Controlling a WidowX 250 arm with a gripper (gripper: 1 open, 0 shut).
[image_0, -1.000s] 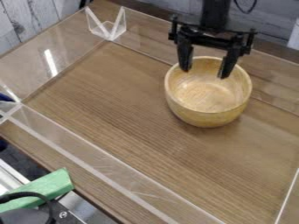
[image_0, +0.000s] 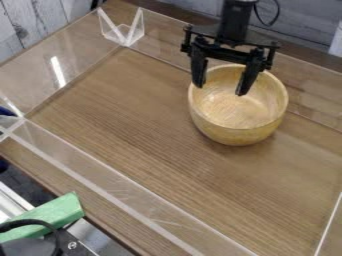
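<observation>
A black gripper (image_0: 223, 78) hangs over a round, tan bowl (image_0: 238, 117), its fingers spread open around the rim's upper part with nothing seen between them. The bowl stands upright on the wooden surface and looks empty; its far rim is partly hidden by the gripper.
A clear plastic piece (image_0: 122, 27) stands at the back left. Clear edging runs along the left of the wooden surface (image_0: 120, 130). A green object (image_0: 40, 215) with a black cable lies at the lower left, outside it. The middle and front of the wood are clear.
The gripper has moved left and come lower toward the bowl, its fingers now farther over the left part of the bowl. The bowl has not visibly moved.
</observation>
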